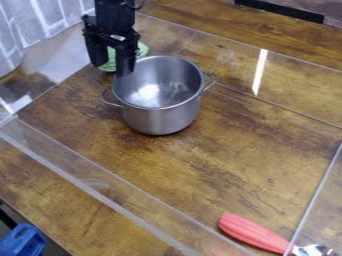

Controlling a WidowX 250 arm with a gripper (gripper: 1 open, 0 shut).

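The black gripper [110, 58] hangs at the upper left of the camera view, over a green round object [140, 48] and just left of a steel pot [160, 105] with two wire handles. Its fingers are dark and small, so whether they are open or shut is unclear. The pot stands upright on the wooden surface and looks empty. The green object is partly hidden behind the gripper.
A red-handled utensil [261, 235] lies at the lower right, and a blue object [20, 242] sits at the lower left corner. Clear plastic walls edge the wooden surface [227, 160]. The middle and right are otherwise clear.
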